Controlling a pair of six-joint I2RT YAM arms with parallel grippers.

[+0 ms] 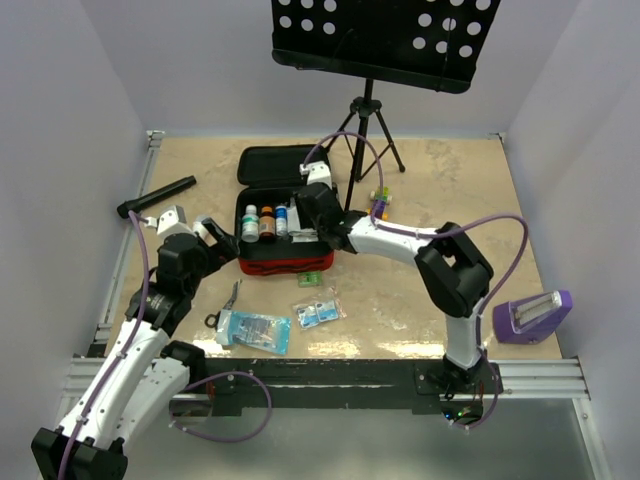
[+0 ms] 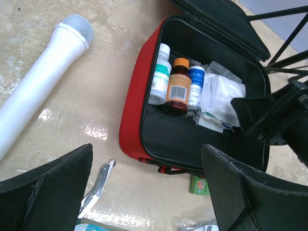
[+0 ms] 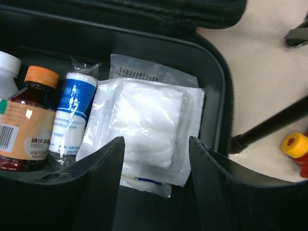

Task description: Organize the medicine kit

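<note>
The open black-and-red medicine case (image 1: 281,267) holds a white bottle (image 2: 160,74), a brown bottle with an orange cap (image 2: 178,87), a blue-and-white tube (image 2: 196,86) and flat white packets (image 3: 147,122). Over those packets, inside the right end of the case, my right gripper is open; its fingers stand apart and the packets lie below them. Left of the case hovers my left gripper, open and empty. On the table in front lie scissors (image 1: 228,305), a blue-and-clear bag (image 1: 252,332), a small clear packet (image 1: 318,312) and a green box (image 1: 309,279).
A white microphone (image 2: 45,79) lies left of the case, its handle mostly hidden from above by my left arm. The music stand's tripod (image 1: 364,130) rises close behind the case's right side. Colourful toy blocks (image 1: 380,204) and a purple device (image 1: 532,318) are to the right.
</note>
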